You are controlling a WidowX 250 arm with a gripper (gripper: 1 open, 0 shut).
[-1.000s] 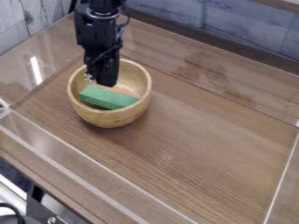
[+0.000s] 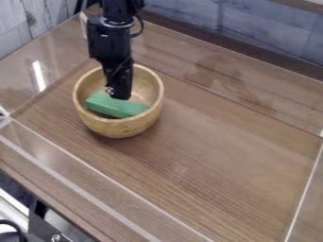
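Note:
A wooden bowl (image 2: 147,120) stands on the left half of the table, holding a green rectangular block (image 2: 116,108) that lies flat toward its front left. My dark gripper (image 2: 112,91) comes down from the top into the back of the bowl, its tip just above or at the block's back edge. The tip looks shut; whether it touches the block I cannot tell.
The wooden table (image 2: 228,170) is bare to the right and in front of the bowl. A dark area with cables shows beyond its edge at the lower left, and a ribbed grey surface at the upper left.
My gripper has come down lower into the bowl and slightly to the right. The block and bowl show little or no movement.

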